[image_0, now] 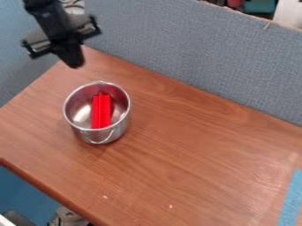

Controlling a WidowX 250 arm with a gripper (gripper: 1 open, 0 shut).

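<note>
A steel pot (116,132) with a wire handle stands on the left part of the wooden table, holding an upright red object (101,109). Up and to the left of the pot, the black gripper (71,58) hangs in the air, blurred and apart from it. It looks shut, with nothing visible between its fingers.
The wooden table (200,168) is bare to the right of the pot. A grey padded wall (200,62) runs along the back. Blue tape (290,199) lies at the lower right edge. Some hardware sits below the front left edge.
</note>
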